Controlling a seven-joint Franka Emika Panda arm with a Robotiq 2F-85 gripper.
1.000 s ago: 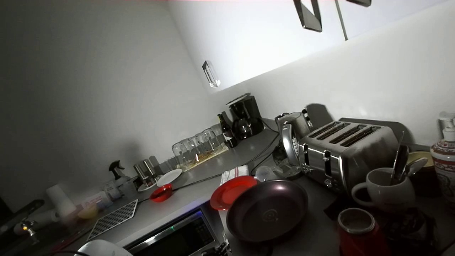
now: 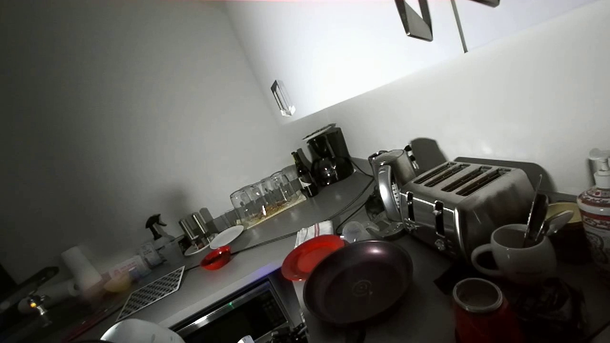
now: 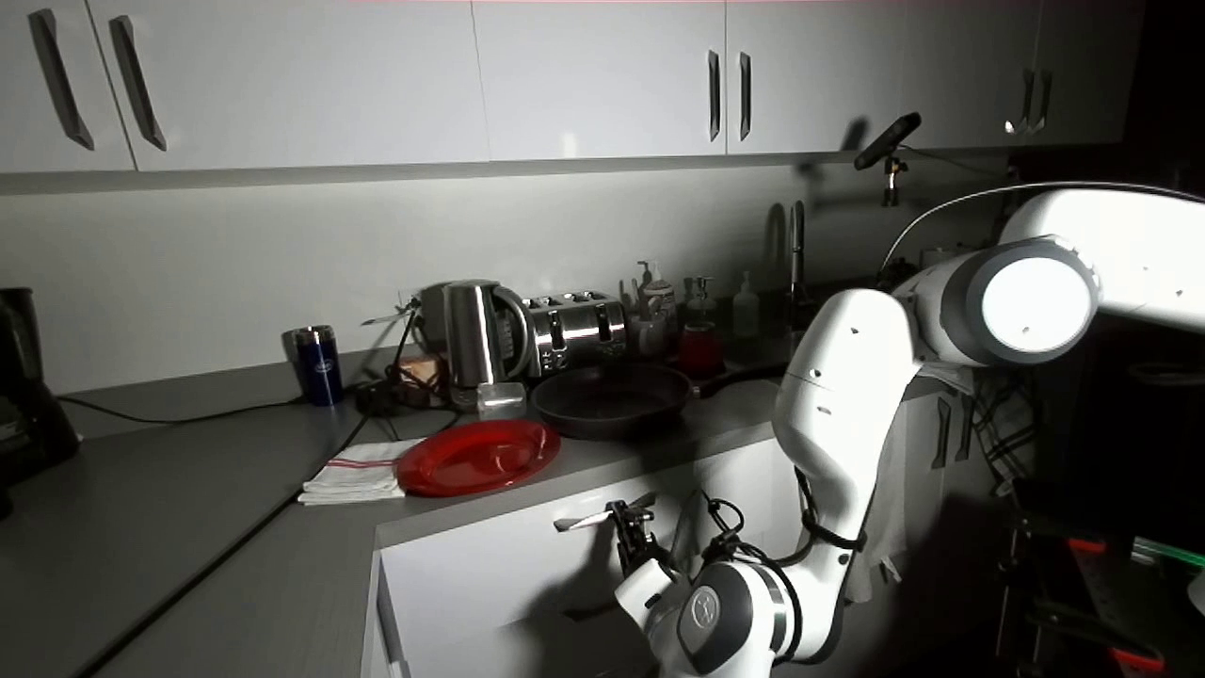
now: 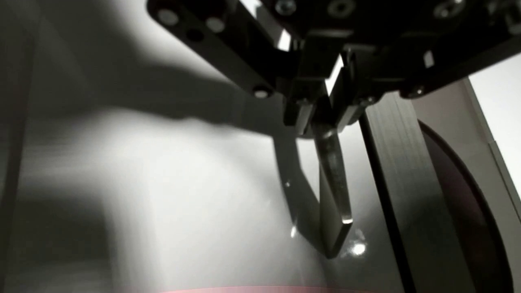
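Observation:
Below the counter, a metal handle (image 4: 334, 195) sticks out along a glossy white front (image 4: 220, 205), which looks like a drawer or cabinet face. My gripper is shut on this handle near the top of what shows of it; the rest slants down past the fingers and casts a shadow on the front. In exterior view 2 my gripper (image 3: 623, 514) is at the white front (image 3: 497, 576), with the pale end of the handle (image 3: 582, 524) reaching out to its left. Exterior view 1 shows the white arm link and dark parts of the gripper at the lower edge.
Above the front runs the counter edge (image 4: 405, 185). A dark pan (image 3: 616, 397) and a red plate (image 3: 480, 456) stand close to it, with a folded towel (image 3: 356, 473) alongside. Kettle (image 3: 474, 333) and toaster (image 3: 578, 328) are behind. The counter at left is mostly clear.
At the bottom of exterior view 1, the white arm link has shifted slightly up, and the dark gripper parts have moved a little. The counter items look unchanged.

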